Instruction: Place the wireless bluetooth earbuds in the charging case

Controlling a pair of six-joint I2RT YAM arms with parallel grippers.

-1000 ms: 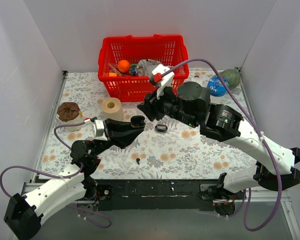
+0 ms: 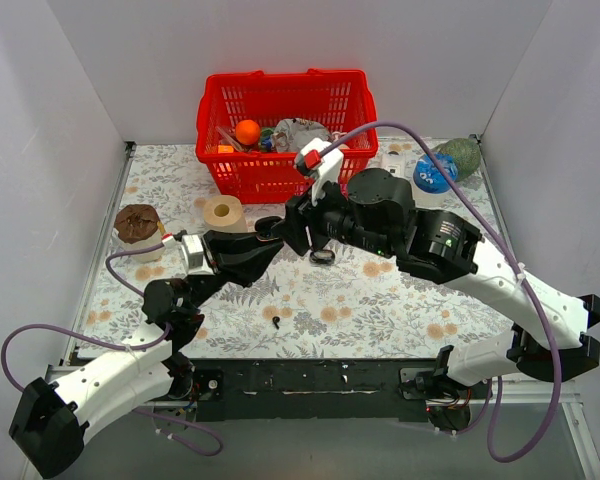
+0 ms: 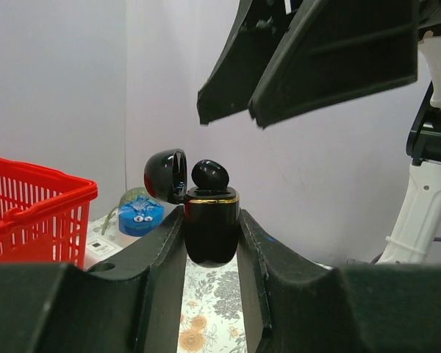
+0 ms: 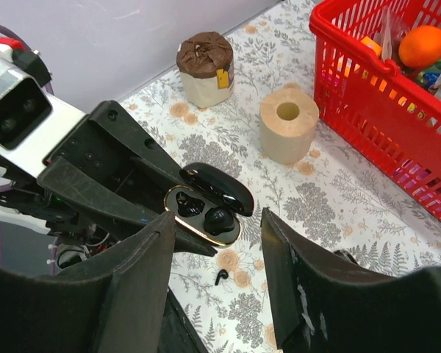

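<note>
The black charging case (image 3: 211, 228) with a gold rim is held upright, lid (image 3: 166, 175) raised, in my left gripper, which is shut on it above the table. One black earbud (image 4: 219, 219) sits in the case, its rounded head standing above the rim. The other slot (image 4: 189, 204) looks dark; whether it is empty I cannot tell. Another small black earbud (image 4: 221, 276) lies on the table, also visible in the top view. Just above the case, my right gripper is partly open with nothing between its fingers.
Behind the arms stands a red basket (image 2: 235, 180) of mixed items. A paper roll (image 4: 288, 125) and a brown-topped roll (image 2: 137, 225) stand at the left. A small dark object (image 2: 322, 257) lies mid-table. The front right of the table is clear.
My right gripper has moved slightly left and toward the front, closer to the case, and now overlaps its edge in the top view. The left gripper with the case has shifted slightly.
</note>
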